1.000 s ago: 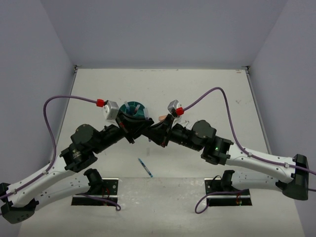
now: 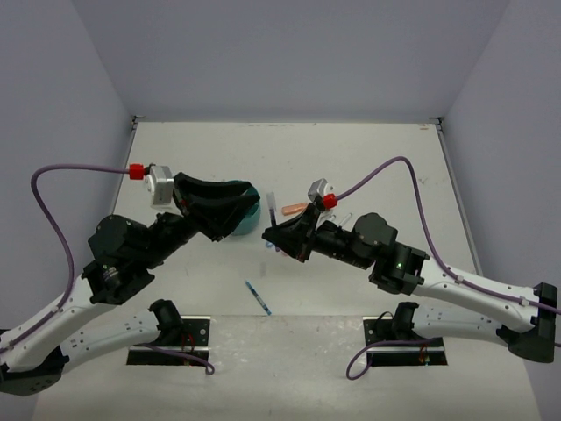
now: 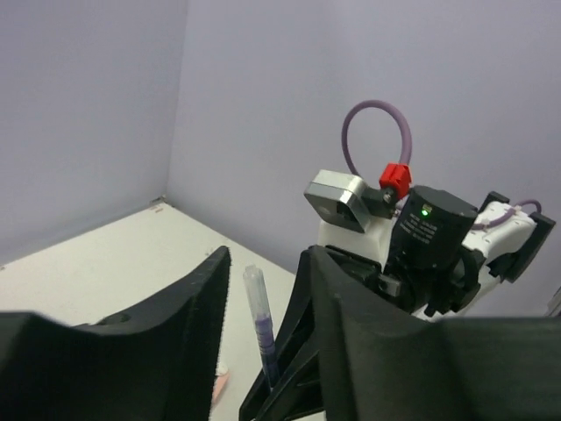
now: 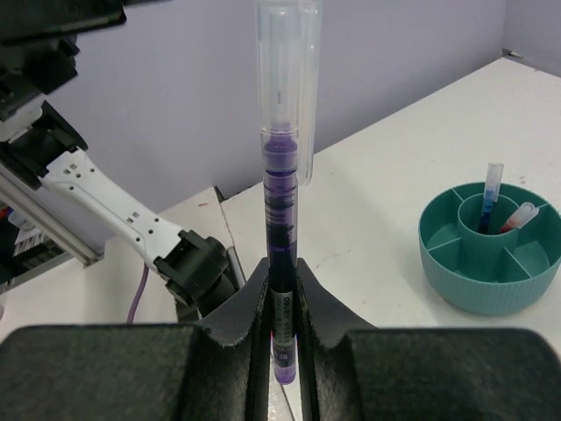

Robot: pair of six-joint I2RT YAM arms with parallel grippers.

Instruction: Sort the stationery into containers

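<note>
A purple pen [image 4: 281,193] with a clear cap stands upright in my right gripper, which is shut on it. It also shows as a slim pen [image 3: 263,329] in the left wrist view. My left gripper [image 2: 254,193] is open, its fingers apart and empty, to the left of the pen and over the container. The teal round container [image 4: 491,285] has divided compartments and a central cup. A blue pen [image 4: 491,197] and a red pen [image 4: 519,217] stand in that cup. From above, the left gripper hides much of the container [image 2: 246,222].
On the table near the front lies a blue pen [image 2: 259,298]. An orange-pink item [image 2: 294,209] rests behind the right gripper, with a small pale item [image 2: 344,219] to its right. The back of the table [image 2: 351,153] is clear.
The two grippers were together at the pen. The left one has opened and moved off to the left, while the right has shifted slightly right with the pen.
</note>
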